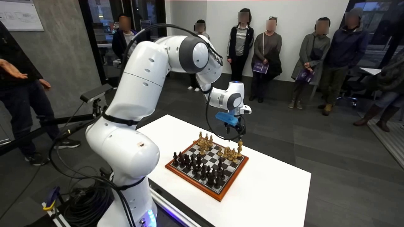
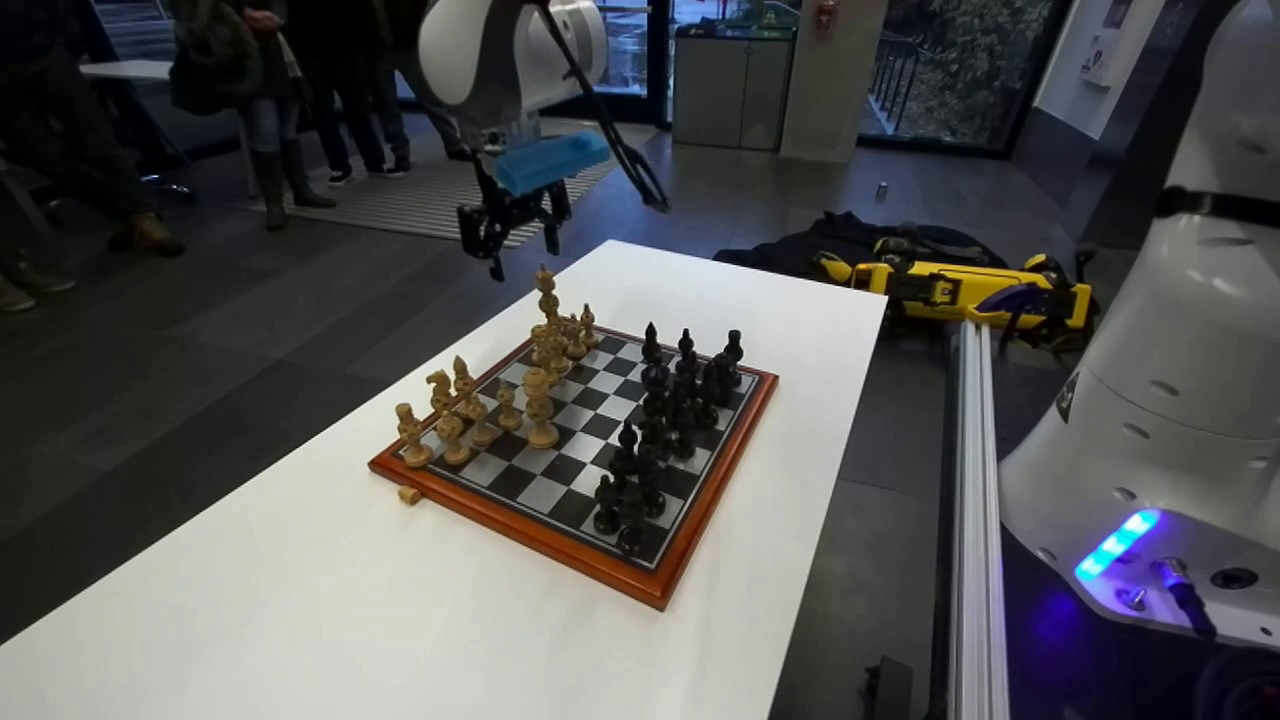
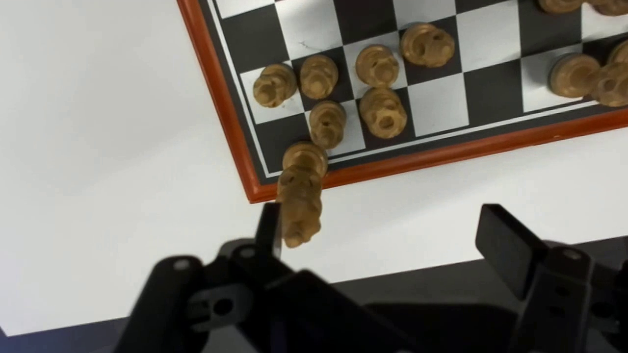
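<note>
Off the far edge of the chessboard (image 1: 192,179), my gripper (image 2: 513,246) hangs in the air. In the wrist view the gripper is wide open with no piece held between its fingers. A tall light-brown chess piece (image 3: 300,200) stands at the board's corner; its top overlaps the left fingertip there, and whether they touch I cannot tell. This tall piece (image 2: 547,292) shows below and right of the gripper in exterior view 2. Several shorter light pieces (image 3: 382,114) stand close by, and black pieces (image 2: 654,414) fill the opposite side.
The white table (image 1: 282,185) is bare around the board, apart from a small light-brown bit (image 2: 409,494) at the board's edge. People (image 1: 242,45) stand beyond the table. A loose black cable (image 1: 209,117) hangs beside the gripper.
</note>
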